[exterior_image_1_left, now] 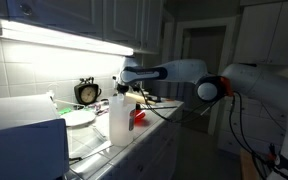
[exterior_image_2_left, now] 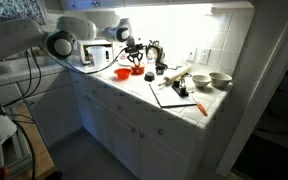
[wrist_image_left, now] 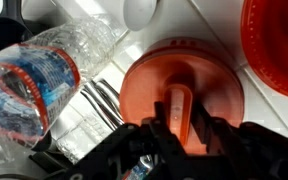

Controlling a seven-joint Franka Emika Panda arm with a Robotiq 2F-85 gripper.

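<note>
In the wrist view, a round red-brown lid-like disc [wrist_image_left: 139,88] lies under my gripper. An orange upright piece [wrist_image_left: 180,92], apparently its handle, stands between the fingers, and the fingers are shut on it. Exterior view 2 places the gripper [exterior_image_2_left: 134,47] low over the counter, just above a small red object [exterior_image_2_left: 137,70]. From these frames I cannot tell whether the disc rests on something or hangs free.
Close by is an open red bowl [wrist_image_left: 279,45]. A clear plastic bottle [wrist_image_left: 44,80] lies at the left of the wrist view, with a white spoon [wrist_image_left: 138,13] above. Along the counter are a white board [exterior_image_2_left: 174,95] and several pale bowls [exterior_image_2_left: 201,81].
</note>
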